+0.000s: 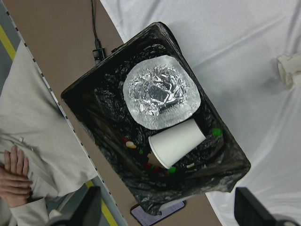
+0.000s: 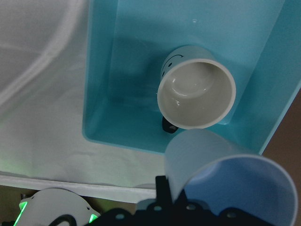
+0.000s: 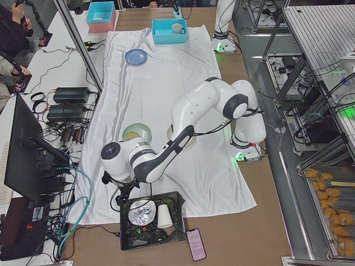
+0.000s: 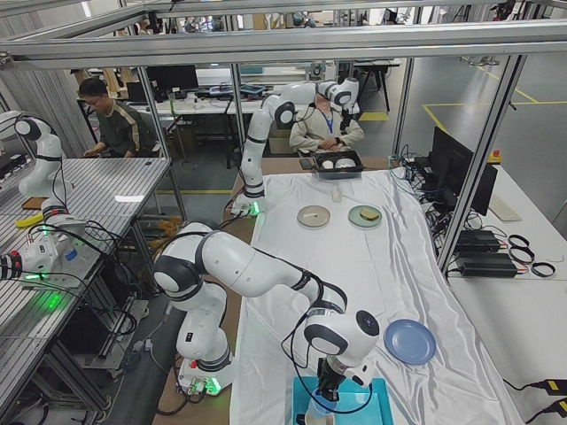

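Observation:
My left gripper (image 3: 123,194) is raised over a black-lined bin (image 1: 99,122) holding a foil dish (image 1: 160,92), a white paper cup (image 1: 175,141) and scraps; its fingers are apart in the left wrist view, nothing between them. My right gripper (image 4: 328,385) is shut on the rim of a light blue cup (image 2: 211,150), held above a turquoise bin (image 2: 127,52) in which a white mug (image 2: 195,89) with a drawn smile sits.
A blue plate (image 4: 409,341), a green plate (image 4: 365,215) with food and a beige plate (image 4: 313,215) lie on the white cloth. A phone (image 3: 196,244) lies beside the black bin. The cloth's middle is clear.

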